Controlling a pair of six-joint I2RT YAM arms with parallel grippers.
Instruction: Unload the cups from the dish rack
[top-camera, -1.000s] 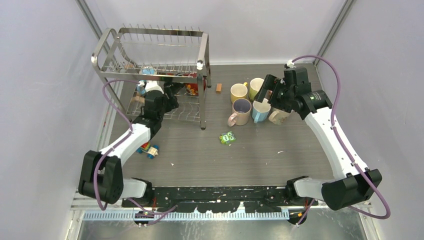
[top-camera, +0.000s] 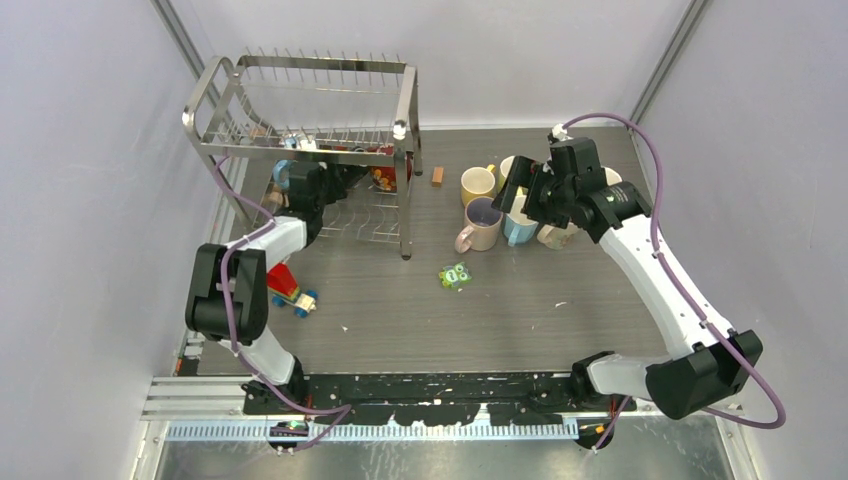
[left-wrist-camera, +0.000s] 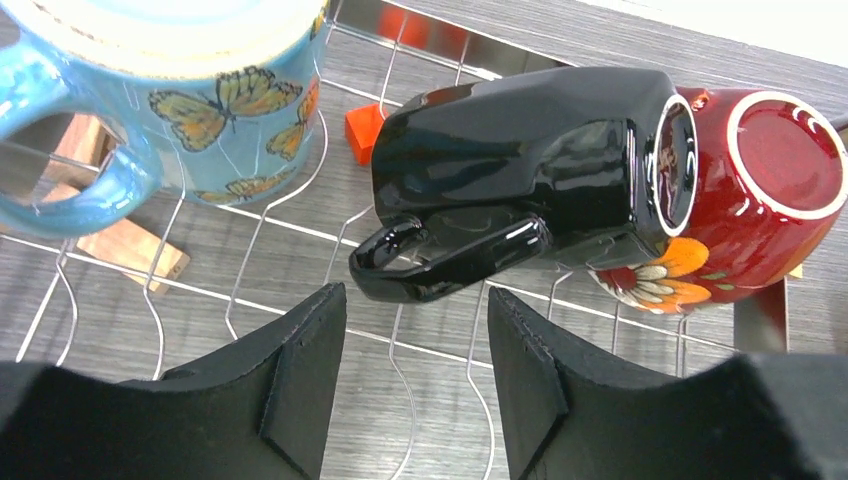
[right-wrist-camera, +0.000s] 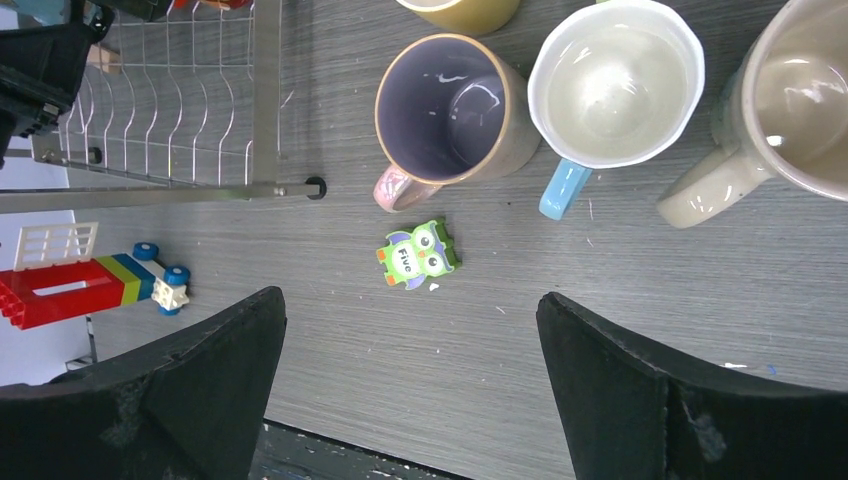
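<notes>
Inside the lower level of the dish rack, in the left wrist view, a black mug lies on its side, its handle toward my left gripper, whose fingers are parted with nothing between them. A blue butterfly mug is at left, a red flowered mug at right. My right gripper stands open above several cups on the table, among them a purple-lined mug, a yellow cup and a white-and-blue cup.
A green owl piece, a small wooden block and a toy vehicle lie around the rack. The front middle of the table is mostly clear. The rack's upper shelf overhangs my left gripper.
My left arm's elbow has swung up and rightward, with its gripper staying inside the rack and turning slightly. The right gripper has shifted slightly left.
</notes>
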